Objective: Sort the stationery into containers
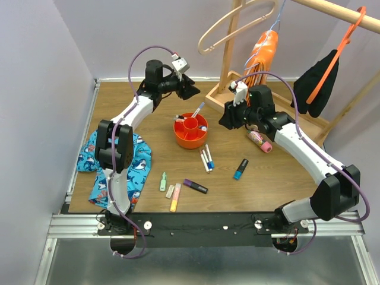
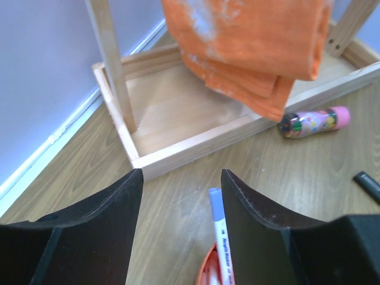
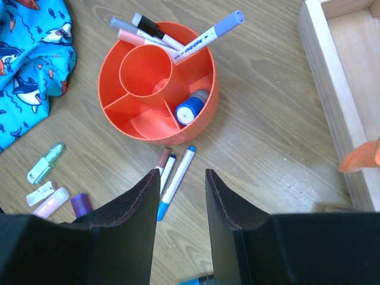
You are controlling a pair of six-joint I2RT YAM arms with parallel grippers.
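The orange divided container [image 1: 190,136] holds several pens and a blue bottle-like item [image 3: 190,108]. My left gripper [image 1: 191,89] is raised behind it, open and empty, with a white pen's blue cap [image 2: 217,203] showing between its fingers in the background below. My right gripper [image 1: 228,119] hovers right of the container, fingers part open with nothing between them. Three slim pens [image 3: 177,183] lie beside the container. Toward the front lie a green item [image 1: 163,183], an eraser [image 1: 170,192], a yellow highlighter [image 1: 175,198], a purple marker [image 1: 195,185] and a black-blue marker [image 1: 241,168].
A wooden rack [image 2: 196,145] with orange and black hanging items stands back right. A pink-capped bottle [image 1: 259,141] lies by it. Blue shark-print cloth [image 1: 130,172] lies on the left. The table's middle front has some bare space.
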